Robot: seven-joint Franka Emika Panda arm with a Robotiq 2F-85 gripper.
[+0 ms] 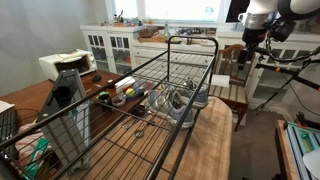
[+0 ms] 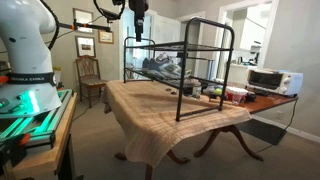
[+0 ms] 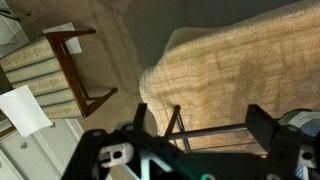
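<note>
My gripper is open in the wrist view, its two dark fingers spread wide with nothing between them. Below it, a black metal rack (image 3: 215, 130) shows one rail and a corner post over a tan cloth. In exterior view 2 the gripper (image 2: 139, 30) hangs at about the rack's top, near its left end. The two-tier rack (image 2: 181, 80) stands on the cloth-covered table. Grey-blue shoes (image 2: 163, 68) rest on its shelf; exterior view 1 shows the shoes (image 1: 183, 103) at the rack's right side. A pale rounded thing (image 3: 303, 122), partly cut off, lies at the wrist view's right edge.
The tan cloth (image 2: 140, 112) covers the table, with bare cloth beside the rack. A wooden chair (image 3: 45, 75) stands past the table edge. A white toaster oven (image 2: 270, 82) and several small items sit beyond the rack.
</note>
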